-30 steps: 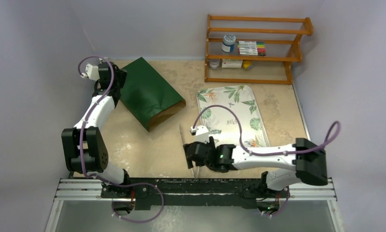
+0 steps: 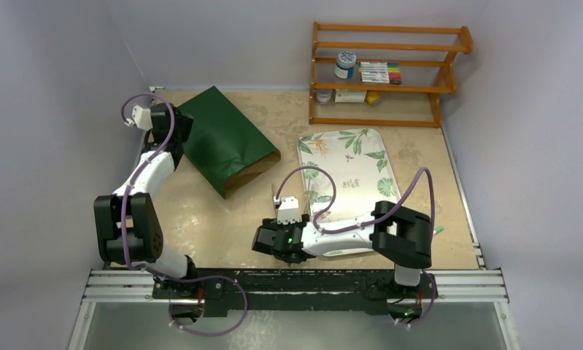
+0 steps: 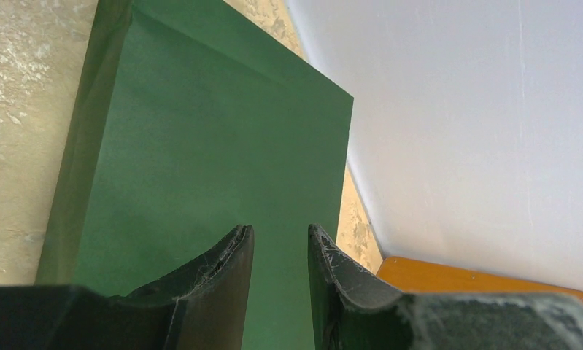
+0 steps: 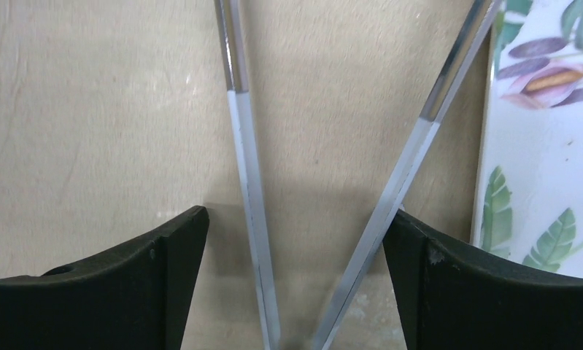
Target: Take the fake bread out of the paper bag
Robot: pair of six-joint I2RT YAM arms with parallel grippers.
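Note:
A green paper bag (image 2: 226, 142) lies on its side at back left, its brown mouth toward the front right; no bread shows. My left gripper hovers at the bag's left end, part open with nothing between its fingers. In the right wrist view two metal tongs or sticks (image 4: 250, 182) lie on the table, between and beside the fingers of my right gripper, which is open low over them at front centre; whether it touches them I cannot tell.
A floral tray (image 2: 346, 168) lies right of the bag, under the right arm in part. A wooden rack (image 2: 376, 87) with jars and markers stands at the back. The front left of the table is clear.
My right gripper has moved left and toward the front, down over the metal pieces. The left arm has shifted slightly; the bag looks unchanged.

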